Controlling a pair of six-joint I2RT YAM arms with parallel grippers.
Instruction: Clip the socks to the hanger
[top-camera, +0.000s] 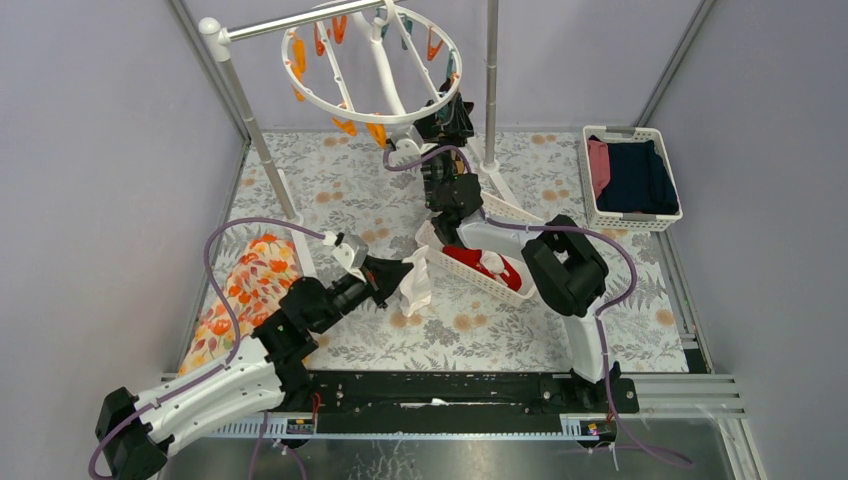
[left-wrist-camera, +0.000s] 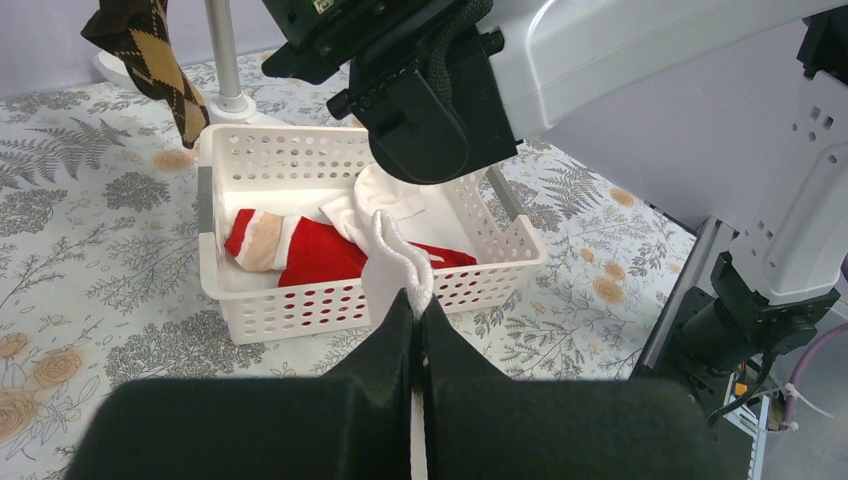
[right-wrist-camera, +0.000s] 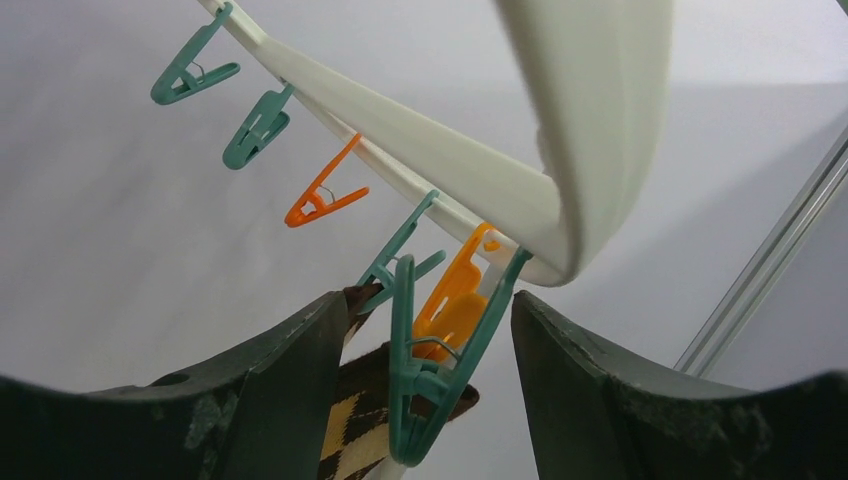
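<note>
My left gripper is shut on a white sock (left-wrist-camera: 396, 268), which hangs from its tips beside the near basket. The round white hanger (top-camera: 312, 98) carries orange and teal clips around its rim. Up at the rim, my right gripper is part open, its fingers on either side of a teal clip (right-wrist-camera: 408, 433); whether they touch it is unclear. A brown checked sock (right-wrist-camera: 358, 415) hangs behind that clip, near another teal clip (right-wrist-camera: 402, 248) and an orange clip (right-wrist-camera: 458, 300). The same sock's lower end (left-wrist-camera: 165, 75) shows in the left wrist view.
The near white basket (left-wrist-camera: 290, 310) holds red and white socks (left-wrist-camera: 318, 247) under the right arm. Another basket (top-camera: 630, 221) with dark and pink cloth stands at the back right. An orange floral cloth (top-camera: 250, 290) lies at left. Stand poles (top-camera: 491, 85) rise beside the right arm.
</note>
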